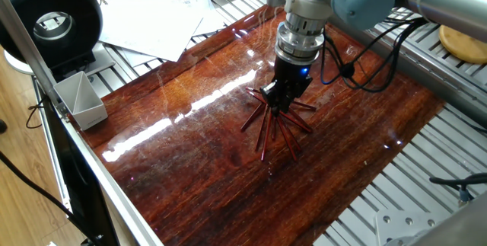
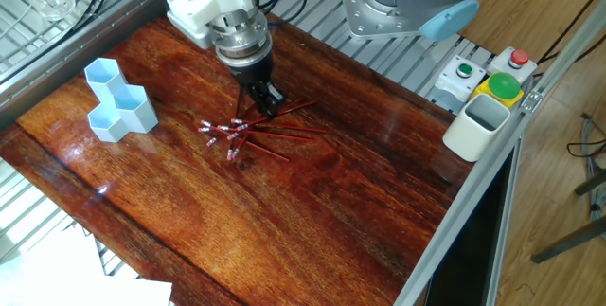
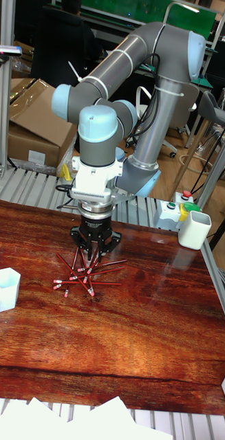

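Thin dark-red pencils [image 2: 289, 136] with pale ends lie crossed in a loose pile on the brown wooden board [image 2: 284, 230]. In exterior view 1 they fan out beneath the black gripper [image 1: 277, 109]. The gripper points down, its fingertips low at the pile's middle, as exterior view 3 also shows with the gripper [image 3: 94, 253] above the pencils [image 3: 102, 271]. Its dark fingers overlap the pencils, so whether the fingers are apart or gripping a pencil is unclear.
A white holder of joined hexagonal cups [image 2: 121, 107] stands on the board, apart from the pile. A white box [image 1: 81, 103] sits by the frame rail; a white cup [image 2: 475, 128] stands beside the button boxes [image 2: 462, 79]. Much of the board is bare.
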